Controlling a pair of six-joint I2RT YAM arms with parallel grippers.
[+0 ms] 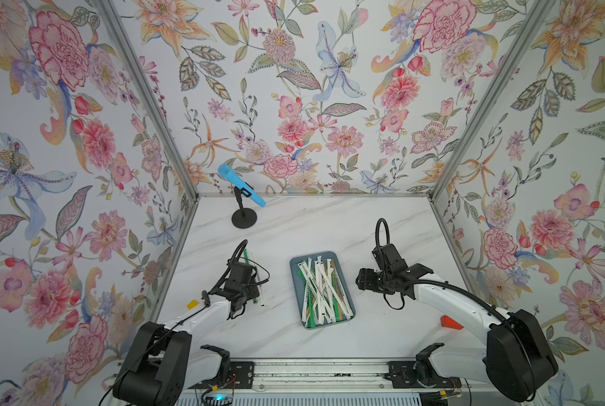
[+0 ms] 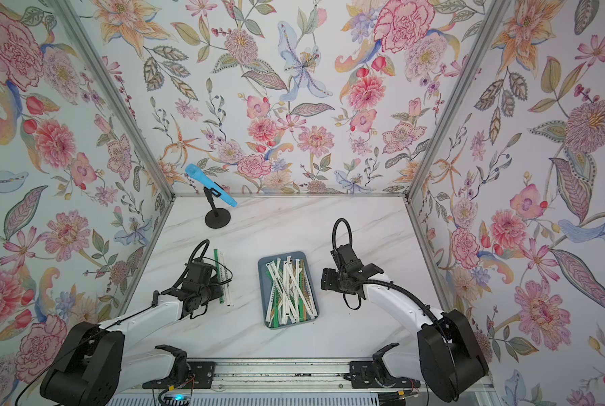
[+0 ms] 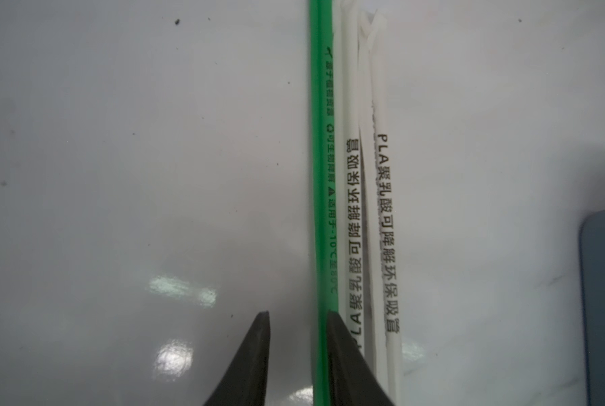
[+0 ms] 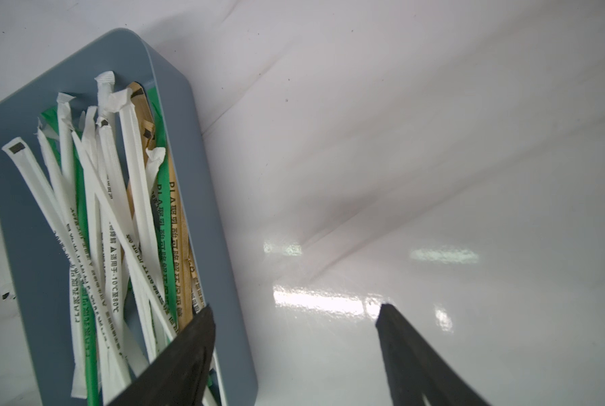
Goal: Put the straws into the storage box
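Observation:
The grey storage box [image 1: 348, 308] holds many wrapped white, green and brown straws [image 2: 285, 287]. Left of the box on the table, a green straw [image 3: 320, 135] lies beside white straws [image 3: 383, 203]. My left gripper is open low over them, one fingertip over the green straw, nothing seen held. My right gripper is open at the box's right side, nothing between its fingers but bare table below.
A blue object on a black stand [image 1: 243, 218] stands at the back left. A small yellow piece [image 1: 193, 304] and a red object [image 1: 451, 322] lie at the sides. The table's back middle and right are clear.

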